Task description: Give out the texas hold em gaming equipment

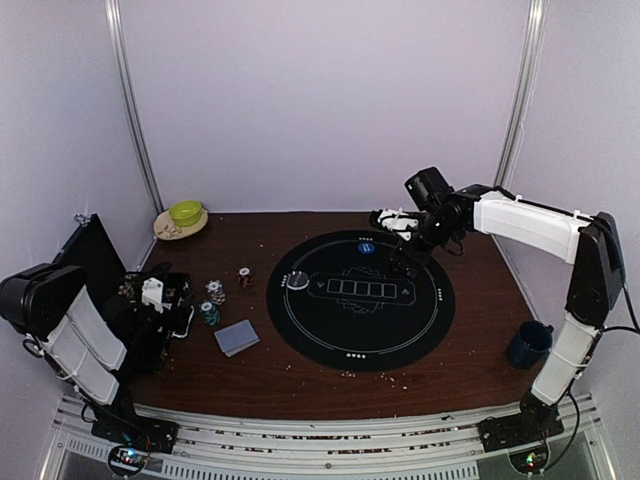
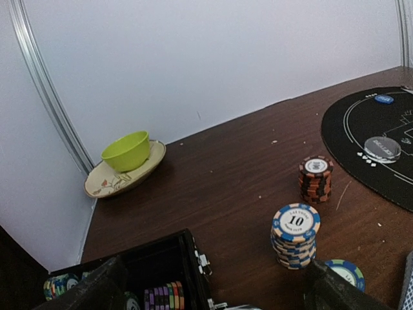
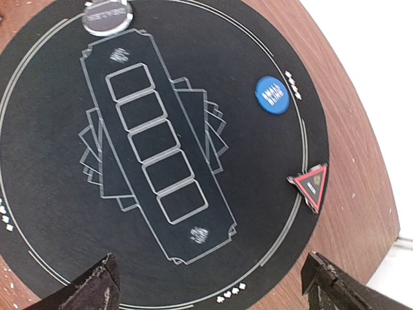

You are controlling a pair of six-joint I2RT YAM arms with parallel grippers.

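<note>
The round black poker mat [image 1: 330,332] lies on the table. On it are a clear dealer button [image 3: 107,17], a blue small-blind disc [image 3: 271,95] and a red-edged black triangle [image 3: 312,186] near the rim. My right gripper is open above the mat, nothing between its fingers. My left gripper, open and empty, hangs near the black chip case [image 2: 187,248], where rows of chips show. Beside the case stand a blue-and-cream stack marked 10 [image 2: 295,236], an orange-and-black stack [image 2: 315,181] and a green-and-blue stack [image 1: 209,313]. A card deck [image 1: 237,337] lies nearer the front.
A green bowl [image 1: 186,212] rests on a plate [image 1: 167,230] at the back left. At the front right stands a dark blue mug [image 1: 529,344]. The back middle of the table is clear; walls close in the back and sides.
</note>
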